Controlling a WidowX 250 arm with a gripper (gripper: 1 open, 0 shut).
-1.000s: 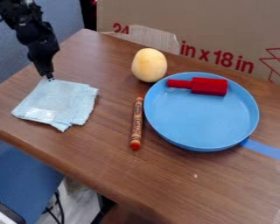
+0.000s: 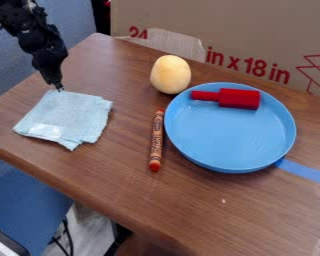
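Observation:
My gripper (image 2: 53, 82) is at the upper left, pointing down at the far edge of a folded pale blue cloth (image 2: 64, 118) that lies flat on the wooden table. Its tips are small and dark here, so I cannot tell whether they are open or shut, or whether they touch the cloth. An orange crayon with red ends (image 2: 157, 140) lies lengthwise at the middle. A yellow potato-like object (image 2: 171, 74) stands behind it. A blue plate (image 2: 230, 140) on the right holds a red object with a handle (image 2: 239, 98) near its back rim.
A cardboard box (image 2: 243, 35) stands along the back. Blue tape (image 2: 310, 172) runs on the table at the right. The front of the wooden table (image 2: 190, 215) is bare. The table's left edge drops to a blue surface and cables.
The objects have not visibly moved.

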